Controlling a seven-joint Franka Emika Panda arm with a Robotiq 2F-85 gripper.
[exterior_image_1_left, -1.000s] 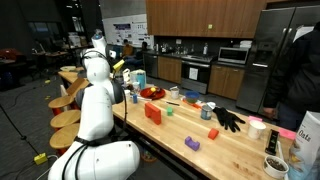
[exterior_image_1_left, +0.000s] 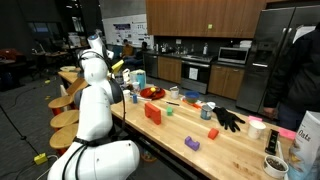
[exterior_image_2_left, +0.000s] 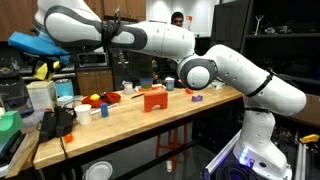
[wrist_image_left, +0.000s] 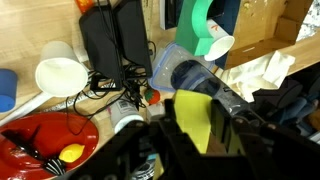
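Observation:
In the wrist view, a small yellow object (wrist_image_left: 193, 118) sits between the dark fingers of my gripper, which is shut on it. What kind of thing it is cannot be made out. At the far left end of the long counter, my gripper (exterior_image_1_left: 113, 68) is raised above the surface, with a yellowish bit showing at its tip. The other exterior view has the gripper (exterior_image_2_left: 40, 68) high at the left, over the crowded end of the counter.
Below the gripper lie a red bowl (wrist_image_left: 40, 145), a white cup (wrist_image_left: 57, 76), a black cable-like tangle, a clear container (wrist_image_left: 185, 72) and a green roll (wrist_image_left: 195, 28). A red block (exterior_image_1_left: 152, 113) and a purple block (exterior_image_1_left: 192, 144) stand on the nearer counter. A person is at the right.

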